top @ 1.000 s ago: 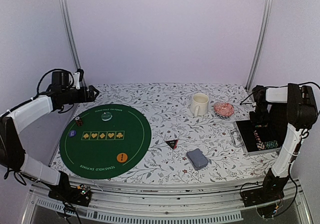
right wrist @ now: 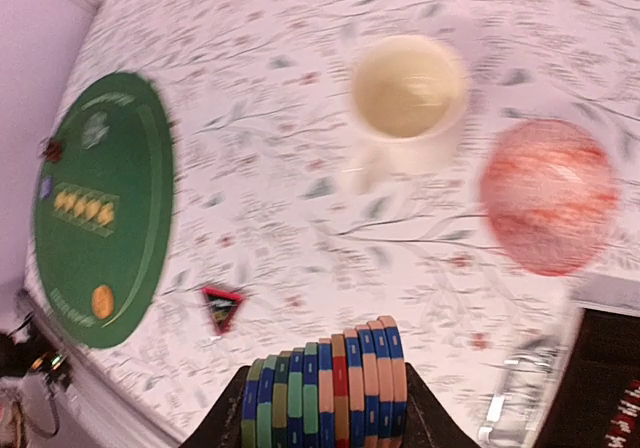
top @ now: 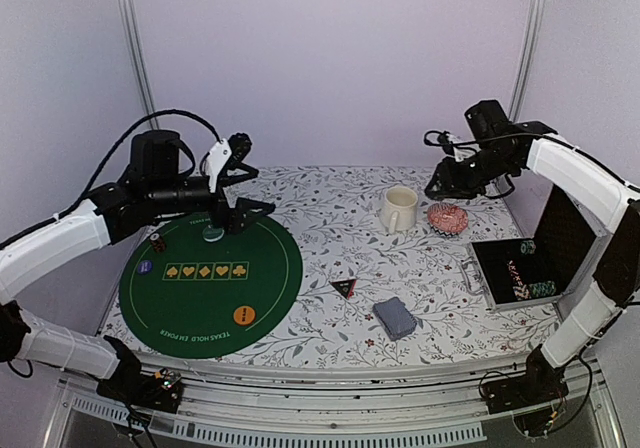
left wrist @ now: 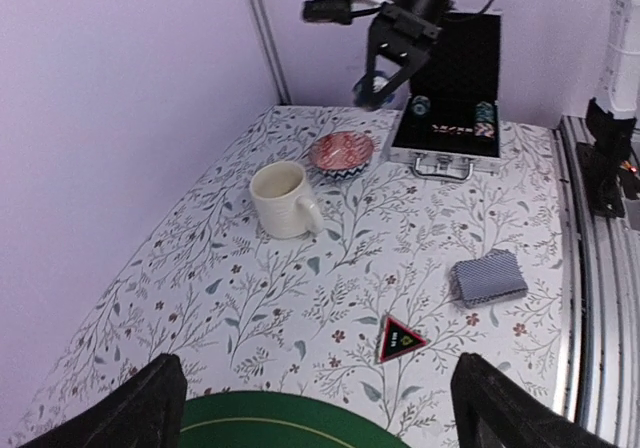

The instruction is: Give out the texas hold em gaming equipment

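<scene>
A row of multicoloured poker chips (right wrist: 328,390) is gripped by my right gripper (top: 437,181), raised above the table behind the red bowl. On the left, my left gripper (top: 258,196) stands open over the far right part of the green poker mat (top: 210,308), with nothing between its fingers. An orange disc (top: 244,315), a purple chip (top: 145,266) and dark red dice (top: 157,241) lie on the mat. At right the open case (top: 478,265) holds several more chips (top: 518,280). A blue-grey card deck (top: 395,318) and a black-and-red triangle (top: 344,287) rest mid-table.
A cream mug (top: 399,209) and a red patterned bowl (top: 447,219) stand toward the back. The patterned table is clear between mat and mug. The case's dark raised lid (top: 562,233) borders the right side.
The right gripper has risen from the case and swung left, carrying the chips. My left gripper has moved right across the far part of the mat.
</scene>
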